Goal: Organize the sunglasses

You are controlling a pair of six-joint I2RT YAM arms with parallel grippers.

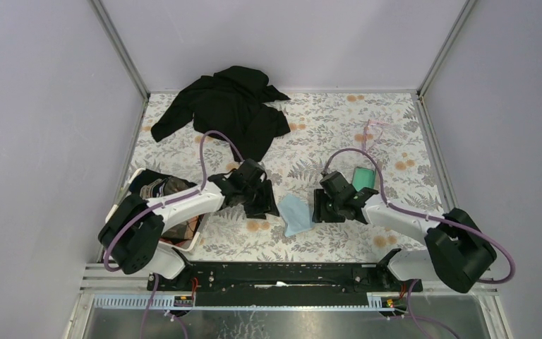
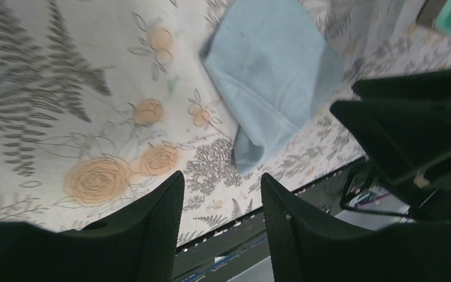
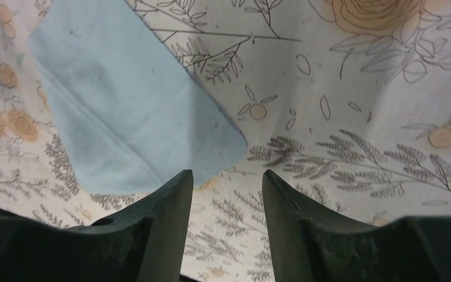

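Observation:
A light blue cloth (image 1: 293, 214) lies flat on the patterned table, with a narrow fold along one edge. My left gripper (image 1: 267, 205) is just left of it, open and empty, its fingertips (image 2: 173, 182) short of the cloth in the left wrist view. My right gripper (image 1: 319, 208) is down at the cloth's right side; its fingers (image 3: 173, 200) are parted with the cloth's corner (image 3: 229, 147) between them. A green case (image 1: 363, 177) is behind the right arm, partly hidden. I cannot make out sunglasses.
Black fabric (image 1: 226, 113) lies at the back left. A white bin (image 1: 193, 239) with dark contents sits at the left, under my left arm. A pink item (image 1: 371, 131) is at the back right. The back middle of the table is clear.

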